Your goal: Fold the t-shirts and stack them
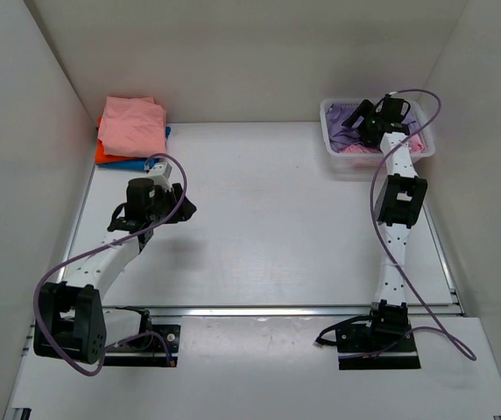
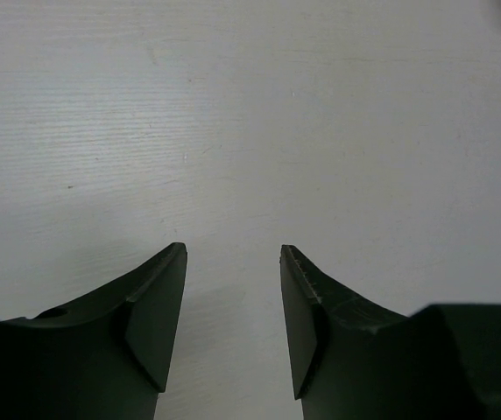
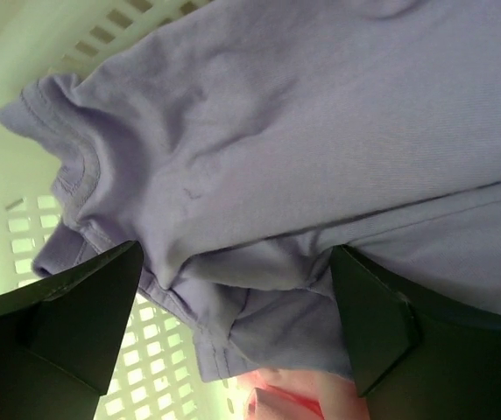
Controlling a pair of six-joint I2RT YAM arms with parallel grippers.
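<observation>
In the white basket at the back right lies a crumpled purple t-shirt, with a pink shirt showing beneath it. My right gripper is open above the purple cloth; it holds nothing, and whether its fingertips touch the cloth I cannot tell. At the back left a stack of folded shirts stands against the wall: a salmon shirt on top, orange and blue edges below. Over bare table in front of that stack, my left gripper stands part open and empty.
The middle of the white table is clear. Walls close in the left, back and right sides. A purple cable runs along the right arm, and another loops over the left arm.
</observation>
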